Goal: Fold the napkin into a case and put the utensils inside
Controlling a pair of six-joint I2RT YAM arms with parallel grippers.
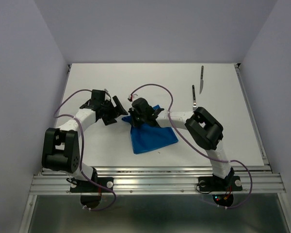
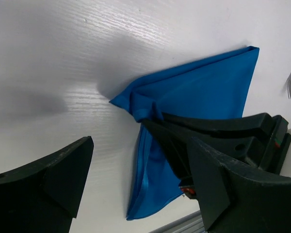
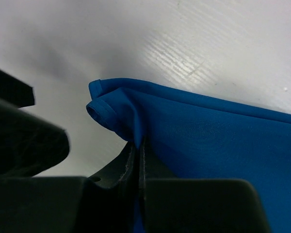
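Observation:
The blue napkin (image 1: pixel 152 139) lies on the white table with its left edge bunched. In the right wrist view, my right gripper is shut on a pinched fold of the napkin (image 3: pixel 203 126), and a loose rolled corner sticks out past its fingertips. My left gripper (image 1: pixel 119 112) stands open just left of the napkin's upper left corner. Between its spread fingers, the left wrist view shows the napkin (image 2: pixel 208 92) and the right gripper, further off; nothing is held. On the right lie a knife (image 1: pixel 202 80) and a fork (image 1: pixel 194 97), apart from the cloth.
Both arms come close together over the napkin's left corner, with the right arm covering part of its upper half. Bare table (image 1: pixel 145 75) stretches along the back, and the right side beyond the utensils is clear. A metal rail (image 1: pixel 155 173) runs along the front edge.

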